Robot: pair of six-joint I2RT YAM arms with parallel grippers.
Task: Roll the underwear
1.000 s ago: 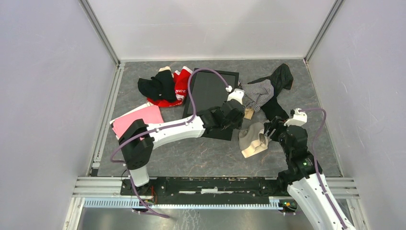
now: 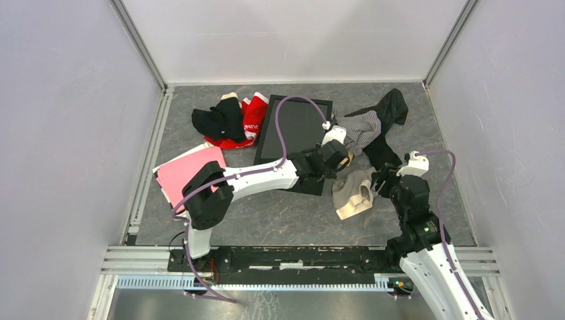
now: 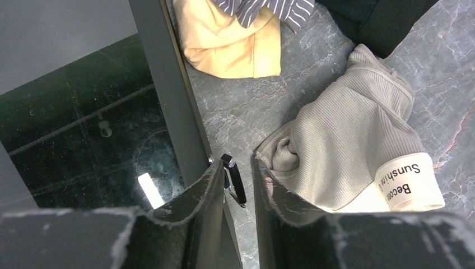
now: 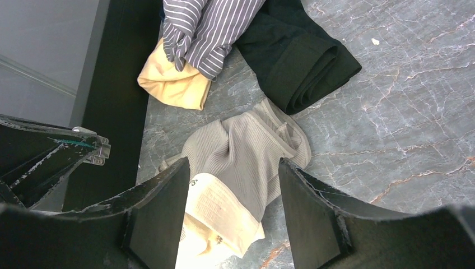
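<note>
The grey ribbed underwear (image 3: 347, 134) lies crumpled on the marbled floor, its cream waistband (image 3: 408, 182) folded over and showing dark lettering in the left wrist view. My left gripper is part open with a small black tab between its fingers, and hangs over the tray's edge to the left of the underwear. From the right side, my right gripper stands open above the cloth. Its fingers frame the grey fabric in the right wrist view without visibly gripping it. Whether the right fingertips touch the fabric cannot be told.
A black-framed tray (image 2: 288, 127) lies left of the underwear. Striped cloth (image 4: 210, 28), yellow cloth (image 4: 176, 84) and folded black cloth (image 4: 305, 70) lie beyond it. Red and black garments (image 2: 233, 123) and pink folders (image 2: 190, 175) are farther left. Floor is clear toward the front.
My left arm has moved right, its gripper now closer to the underwear. The right gripper has barely shifted. The underwear lies as before.
</note>
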